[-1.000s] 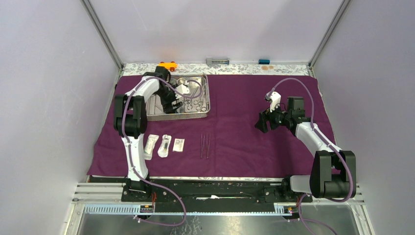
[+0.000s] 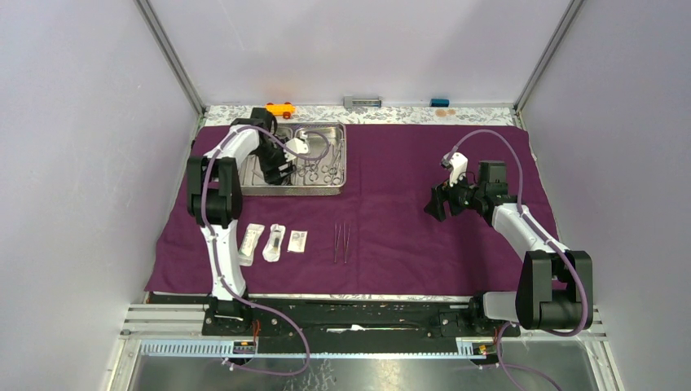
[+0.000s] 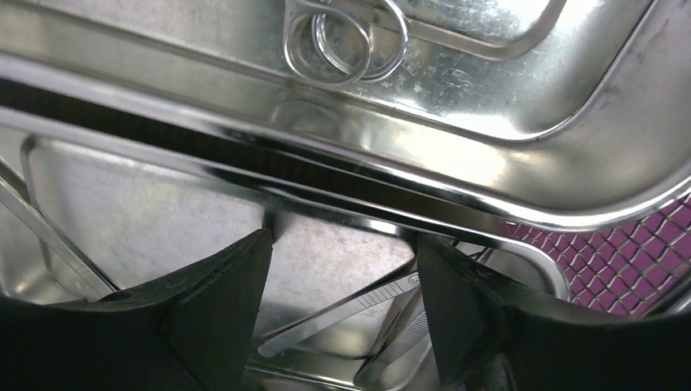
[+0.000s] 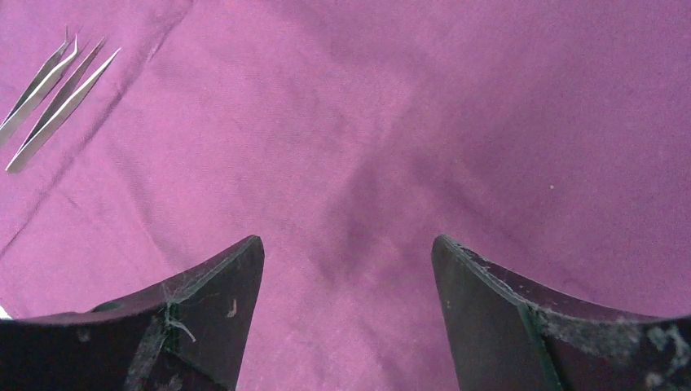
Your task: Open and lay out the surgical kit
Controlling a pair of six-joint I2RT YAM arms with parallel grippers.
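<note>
The mesh-sided metal kit tray (image 2: 314, 191) stands at the back left on the purple cloth. My left gripper is over its left part, open with a gap between its fingers. Beneath those fingers a metal inner tray (image 3: 342, 252) shows, with a scalpel handle (image 3: 338, 314) lying in it, partly behind the right finger. Another inner tray (image 3: 521, 138) beside it holds ring-handled instruments (image 3: 326, 49). At the right, my right gripper hovers over bare cloth, open and empty. Two tweezers (image 4: 65, 114) lie apart from it.
Two wrapped packs (image 2: 251, 243) (image 2: 275, 243) and a small square packet (image 2: 297, 241) lie in front of the tray, left of the tweezers (image 2: 341, 243). An orange toy (image 2: 279, 108) stands behind the tray. The cloth's right is clear.
The kit tray has shifted slightly left and back, and my left arm has moved left with it. The right arm and the laid-out items have stayed put.
</note>
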